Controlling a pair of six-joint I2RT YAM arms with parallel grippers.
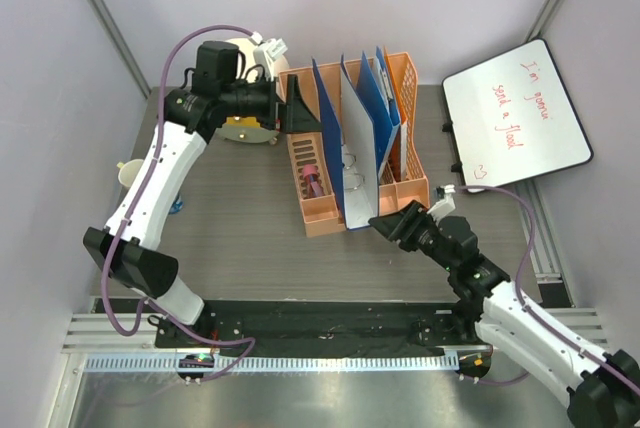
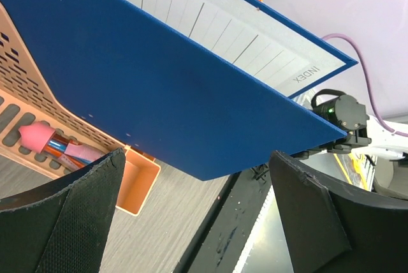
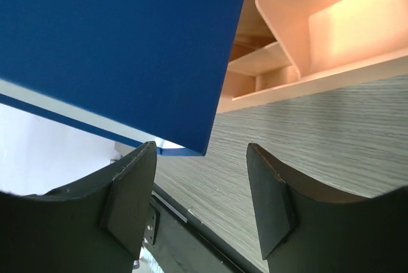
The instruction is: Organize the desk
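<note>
An orange desk organizer (image 1: 322, 216) stands at the back middle, holding upright blue binders. The nearest binder (image 2: 172, 88) sticks out at the front, its cover spread so that the ring side (image 1: 360, 163) shows in the top view. My left gripper (image 1: 305, 113) is open at the binder's left side, nothing between its fingers. Beside the binder's lower front corner is my right gripper (image 1: 385, 228); its fingers (image 3: 137, 196) stand apart. In the right wrist view the corner of the binder (image 3: 185, 120) reaches into the gap between the fingertips.
A whiteboard (image 1: 520, 113) with red writing leans at the right. Pink-capped tools (image 2: 41, 138) lie in the organizer's left tray. A cream mug (image 1: 128, 173) stands at the left, partly behind the left arm. The front of the desk (image 1: 260, 268) is clear.
</note>
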